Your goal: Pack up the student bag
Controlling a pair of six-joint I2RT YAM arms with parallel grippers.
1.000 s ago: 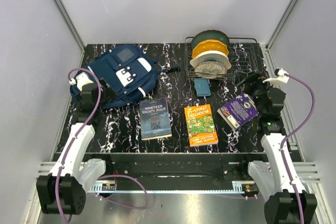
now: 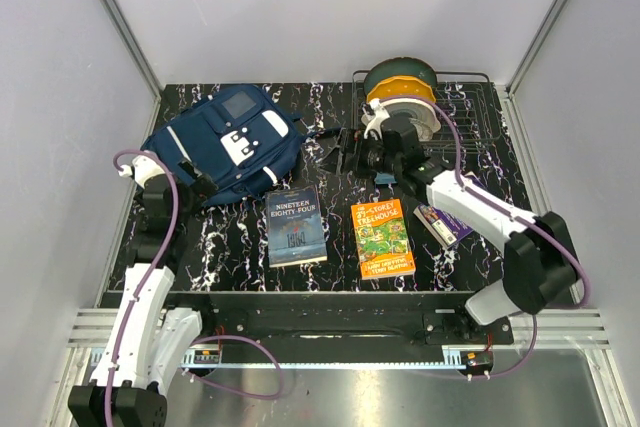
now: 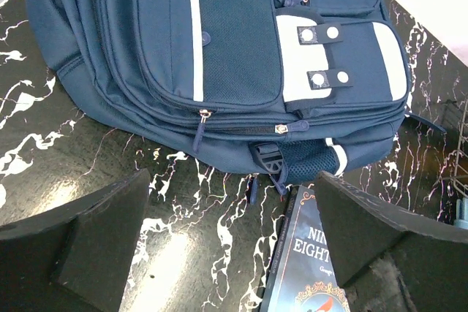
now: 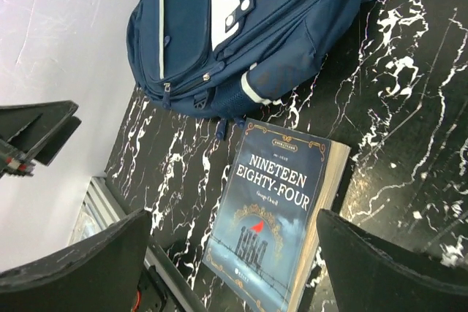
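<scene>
A navy backpack (image 2: 225, 142) lies flat at the back left, its zips closed where they show. The blue book Nineteen Eighty-Four (image 2: 296, 227) rests just in front of it. Right of that is an orange treehouse book (image 2: 382, 239), then a purple book (image 2: 445, 224) partly covered by my right arm. A small blue item (image 2: 384, 178) is mostly hidden under the same arm. My left gripper is open and empty beside the bag's front edge. Above and between the bag and the rack hovers my right gripper, open, with the blue book in view below its fingers.
A wire dish rack (image 2: 465, 107) with several plates and bowls (image 2: 400, 82) stands at the back right. Bare black marbled table (image 2: 230, 257) shows at the front left. White walls close in the back and sides.
My right arm has swung left from the right side, over the purple book and small blue item. The left gripper has shifted slightly left. Bag and books have stayed put.
</scene>
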